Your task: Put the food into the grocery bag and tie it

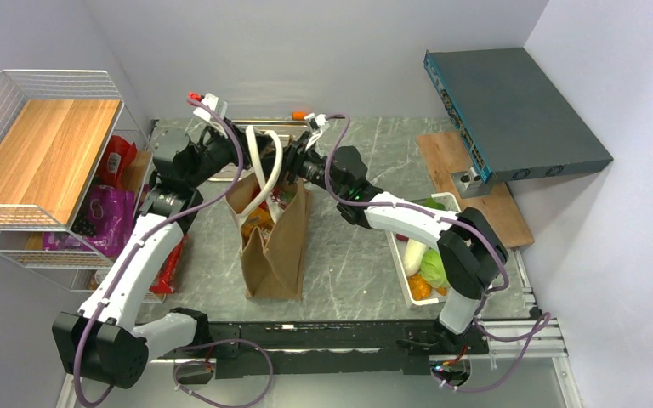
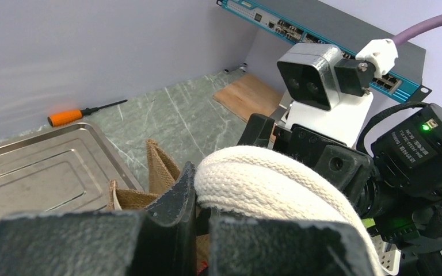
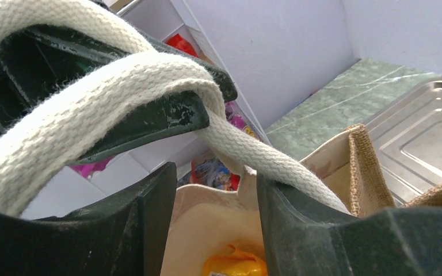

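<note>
The brown grocery bag (image 1: 276,263) stands upright with its mouth open. Orange and red food packs show inside, one of them an orange pack (image 3: 236,263) in the right wrist view. My left gripper (image 1: 264,143), above the bag's far side, is shut on the white handle strap (image 2: 265,178), which loops up and over its fingers. In the right wrist view the strap (image 3: 265,155) slants down from those fingers. My right gripper is partly open over the bag's mouth. The strap passes close by its right fingertip; nothing is clamped between the fingers.
A metal tray (image 2: 52,172) and an orange screwdriver (image 2: 66,117) lie behind the bag. A white basket of vegetables (image 1: 401,270) stands at right, and a wire shelf (image 1: 51,217) with packs at left. Both arms are close together above the bag.
</note>
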